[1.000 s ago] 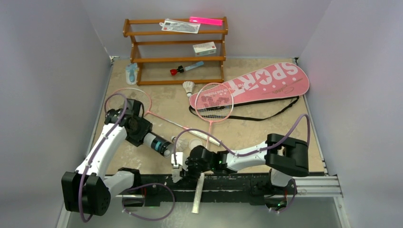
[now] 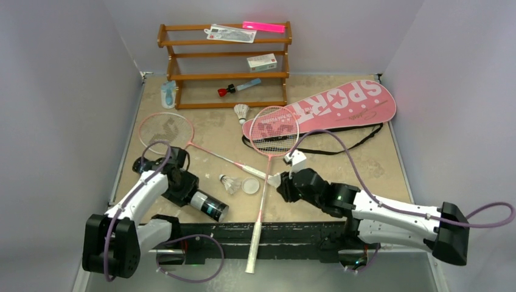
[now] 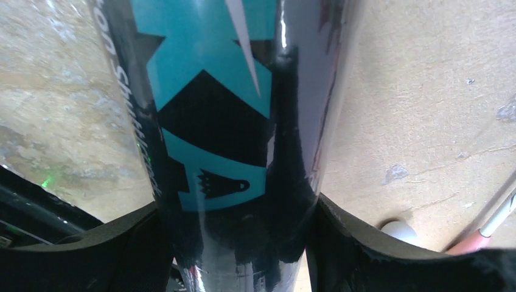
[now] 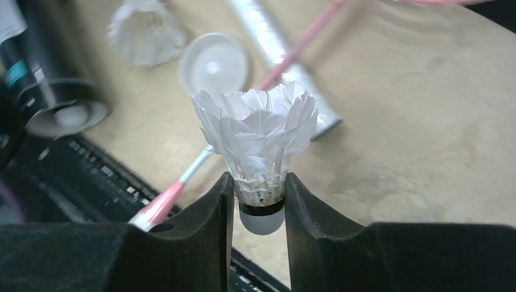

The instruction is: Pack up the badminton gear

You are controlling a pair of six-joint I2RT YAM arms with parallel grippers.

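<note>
My left gripper is shut on a dark shuttlecock tube (image 2: 209, 205) with teal markings, which lies tilted at the front left. In the right wrist view, a white shuttlecock (image 4: 258, 137) stands cork-end down between the fingers of my right gripper, shut around its base. One loose shuttlecock (image 2: 230, 184) rests beside a round white lid (image 2: 250, 185). Another shuttlecock (image 2: 241, 112) lies near the rack. Two pink-and-white rackets cross: one racket (image 2: 167, 129) spreads left, the other racket (image 2: 274, 131) overlaps the pink SPORT bag (image 2: 350, 101).
At the back, a wooden rack (image 2: 231, 77) carries a small box (image 2: 262, 62), packaged items and a red-and-blue tool (image 2: 238, 87). A blue-white packet (image 2: 168, 95) lies by its left leg. The floor right of the rackets is mostly bare.
My right gripper has moved right and back, away from the tube, carrying the shuttlecock. My left arm has brought the tube slightly toward the front edge.
</note>
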